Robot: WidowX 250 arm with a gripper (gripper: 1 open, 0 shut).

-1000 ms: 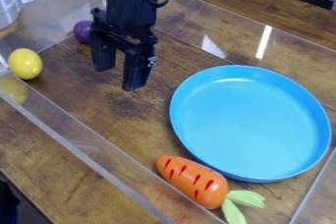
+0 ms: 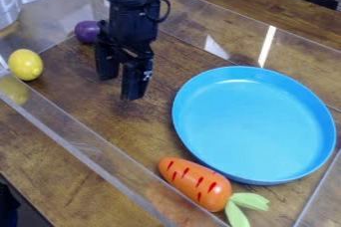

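A black gripper (image 2: 123, 78) hangs over the wooden surface at the upper middle, its two fingers spread apart and pointing down, with no object visible between them. To its left lies a yellow lemon-like toy (image 2: 26, 65). A purple toy eggplant (image 2: 88, 30) sits behind it, partly hidden by the arm. A blue plate (image 2: 253, 121) fills the right side, and an orange toy carrot (image 2: 197, 184) with green leaves lies in front, below the plate.
Clear walls border the wooden surface (image 2: 107, 146) on the left and near sides. The middle and lower left of the surface are bare, as is the area behind the plate.
The gripper has shifted slightly left and downward in the view. The objects on the surface have not visibly moved.
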